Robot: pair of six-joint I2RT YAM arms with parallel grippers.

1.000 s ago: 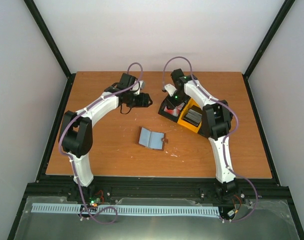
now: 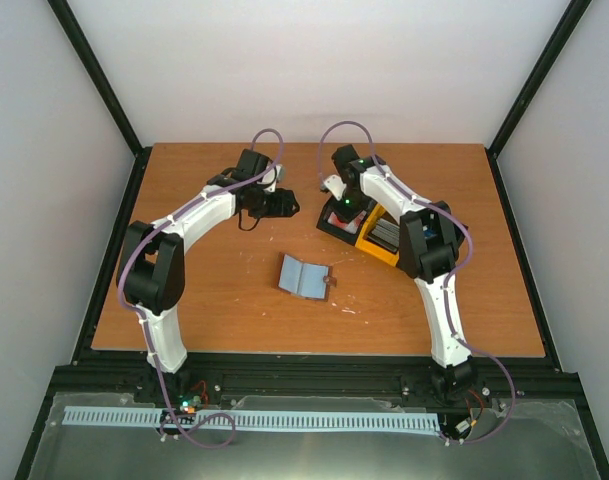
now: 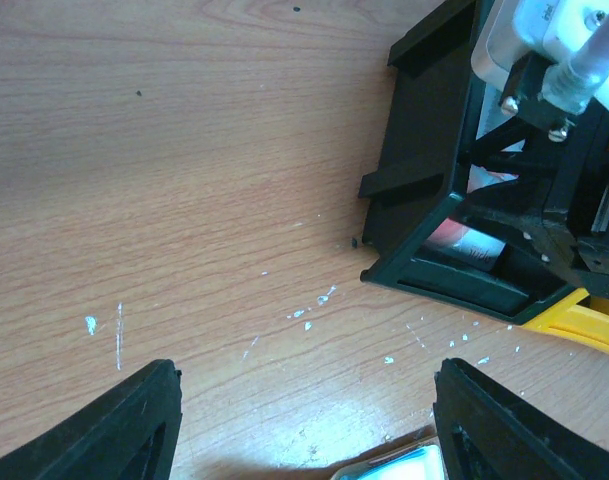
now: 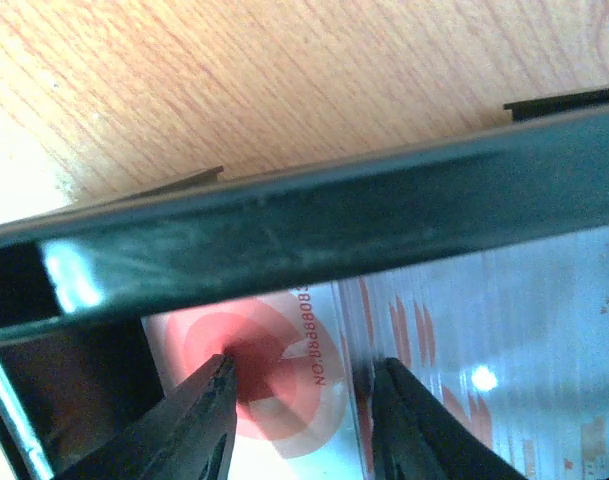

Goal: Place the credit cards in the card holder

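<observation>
The card holder [image 2: 304, 278] lies opened on the table, its inside pale blue; only one corner of the holder [image 3: 409, 466] enters the left wrist view. A red-and-white card [image 4: 319, 430] and a silvery card with red marks [image 4: 554, 310] rest side by side in a black box [image 2: 336, 232]. My right gripper is down at this box, fingers apart, with the red-and-white card's face showing between them; its right finger is close to that card's edge. My left gripper hangs open and empty, left of the box and above the holder in the top view.
A yellow box [image 2: 383, 235] with dark contents adjoins the black one, partly under the right arm. A dark rim [image 4: 314, 225] crosses close above the right fingertips. Bare tabletop [image 2: 224, 290] lies left of the holder.
My right gripper has come down and a little leftward onto the black box. The left gripper has shifted slightly left. The card holder has stayed put.
</observation>
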